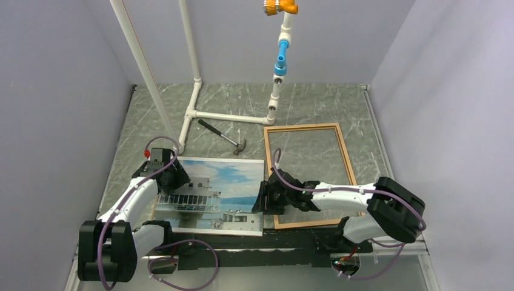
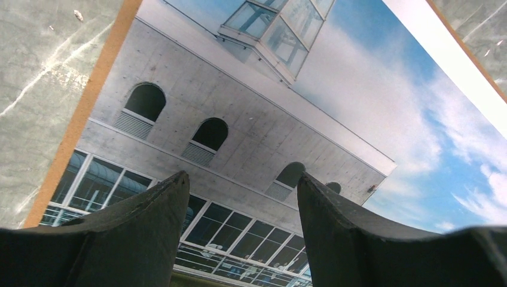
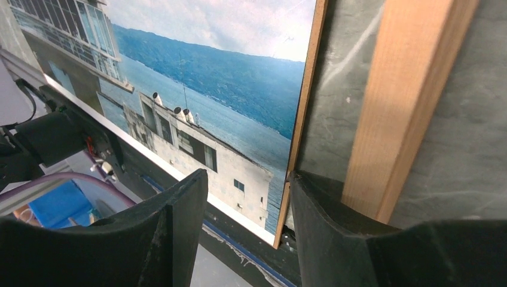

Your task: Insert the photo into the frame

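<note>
The photo [image 1: 227, 182], a board-backed print of a white building under a blue sky, lies flat on the grey table. Just to its right rests the empty wooden frame [image 1: 303, 128]. Over the photo's left part stands my left gripper, its fingers apart with the print below and nothing held. My right gripper is open at the photo's right edge near the front corner. One right fingertip [image 3: 296, 182] is at the outside of that edge, in the narrow gap beside the frame's bar [image 3: 391, 107]; the other is above the print.
A hammer [image 1: 221, 134] lies behind the photo. White pipes [image 1: 230, 117] stand at the back of the table. Bare table shows behind and right of the frame. The table's front edge runs close along the photo's near side.
</note>
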